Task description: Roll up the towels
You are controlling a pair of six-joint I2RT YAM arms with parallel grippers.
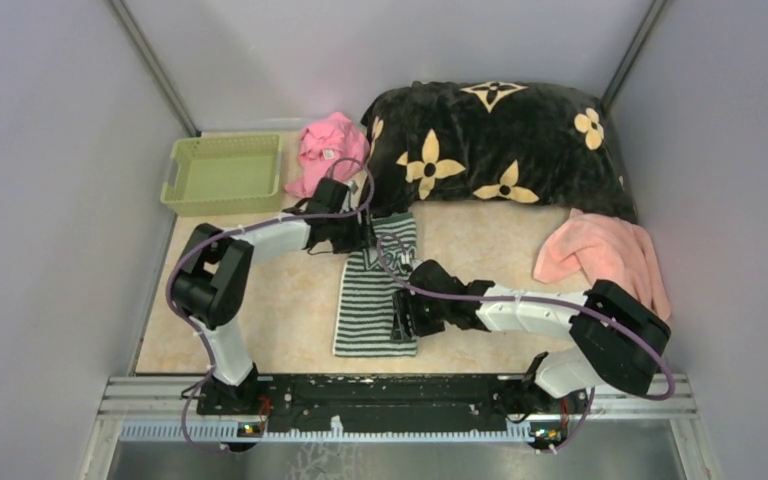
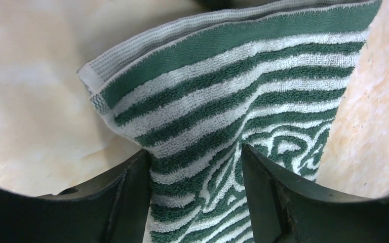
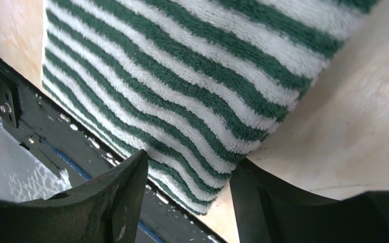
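Note:
A green-and-white striped towel [image 1: 370,320] lies upright in the top view, running from the pillow toward the front edge. My left gripper [image 1: 360,235] is at its upper part, part open, with bunched towel between the fingertips; whether they press on it is unclear. My right gripper [image 1: 402,325] is low on the towel's right edge, open, fingertips either side of the towel's edge [image 3: 207,152].
A green basket [image 1: 222,175] and pink cloth [image 1: 330,150] stand at back left, a black flowered pillow [image 1: 490,150] at the back. A peach towel [image 1: 610,260] lies at the right. The bare table lies left of the striped towel.

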